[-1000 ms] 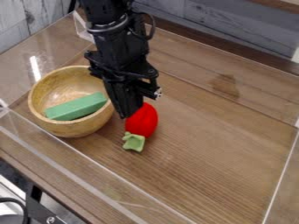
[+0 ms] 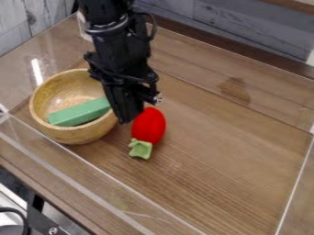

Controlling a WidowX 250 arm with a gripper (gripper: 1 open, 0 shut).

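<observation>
My black gripper (image 2: pixel 123 106) hangs over the right rim of a yellow bowl (image 2: pixel 61 87), just up-left of a red strawberry-like object (image 2: pixel 150 126) with a green top (image 2: pixel 140 149), lying on the wooden table. A green oblong item (image 2: pixel 76 112) lies in the bowl, partly hidden by the arm. The fingertips are dark and small, so their opening is hard to make out.
The table (image 2: pixel 233 156) is clear to the right and at the front. A pale object stands at the back left behind the arm. The table's edge runs along the lower left, with cables beyond.
The arm and gripper have shifted slightly left, uncovering a little more of the red object. The objects on the table look unmoved.
</observation>
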